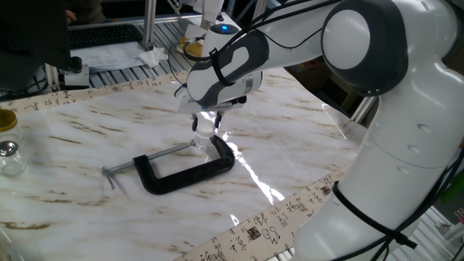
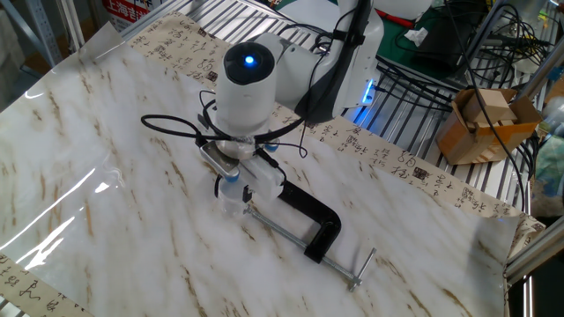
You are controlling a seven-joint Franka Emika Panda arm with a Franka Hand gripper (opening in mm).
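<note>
A black C-clamp (image 1: 185, 177) with a silver screw rod lies flat on the marble-patterned table. At its far side, by the end of the rod, stands a small clear jar or bottle (image 1: 201, 150), its outline hard to make out against the glare. My gripper (image 1: 207, 123) points down above the clamp, with its dark fingers (image 1: 219, 122) spread to either side of the jar's upper part. Whether they touch it does not show. In the other view the gripper (image 2: 233, 183) is partly covered by the wrist, and the clamp (image 2: 326, 224) extends to the lower right.
Two clear jars, one with a yellow lid (image 1: 7, 119), stand at the table's left edge. A cardboard box (image 2: 485, 128) sits beyond the table on the slatted frame. Much of the table surface around the clamp is free.
</note>
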